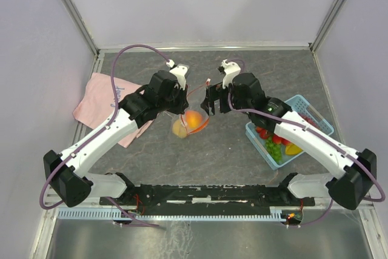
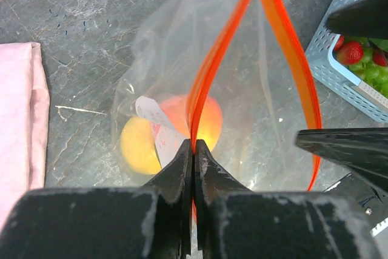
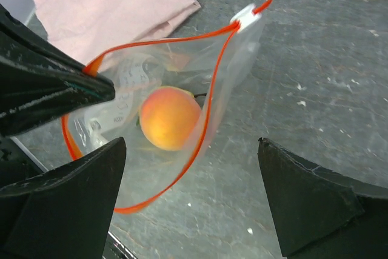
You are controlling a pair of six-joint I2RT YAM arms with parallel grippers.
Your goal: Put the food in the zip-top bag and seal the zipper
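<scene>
The clear zip top bag (image 2: pixel 242 144) with an orange zipper hangs with its mouth spread, and my left gripper is shut on its rim. Inside lie a red-yellow peach (image 3: pixel 170 117) and a yellow fruit (image 2: pixel 140 145) beside it, along with a white label. My right gripper stands open to the right of the bag mouth, nothing between its fingers. In the top view the two grippers face each other over the mat, with the bag (image 1: pixel 193 121) between and below them.
A blue basket (image 1: pixel 253 136) at the right holds strawberries, green grapes (image 1: pixel 276 151) and other fruit, partly under my right arm. A pink cloth (image 1: pixel 98 100) lies at the left. The mat in front of the bag is clear.
</scene>
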